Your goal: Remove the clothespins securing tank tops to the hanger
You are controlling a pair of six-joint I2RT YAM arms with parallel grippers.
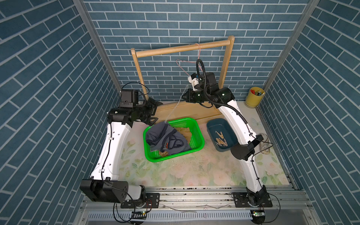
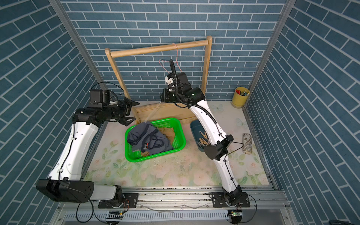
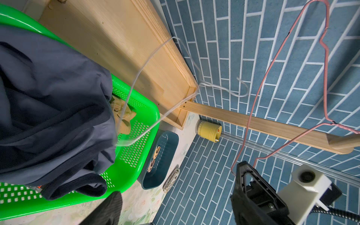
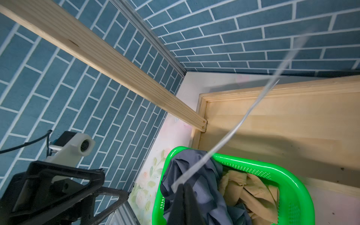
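Observation:
A white hanger (image 3: 175, 108), blurred, is off the rail and slants down toward the grey tank top (image 1: 165, 138) in the green basket (image 1: 198, 138). A pink hanger (image 3: 258, 93) still hangs from the wooden rail (image 1: 180, 49) without garments. My left gripper (image 1: 153, 110) stands open left of the basket. My right gripper (image 1: 184, 96), shut, is above the basket beside the pink hanger, with nothing clearly visible between its fingers. Clothespins (image 1: 220, 138) lie in the dark blue bin (image 1: 228, 127). Tan cloth (image 4: 258, 195) lies under the grey one.
A yellow cup (image 1: 254, 98) of pens stands at the back right. The wooden stand's base lies behind the basket. A small patterned object (image 2: 247, 144) lies at the right edge. The front of the table is clear.

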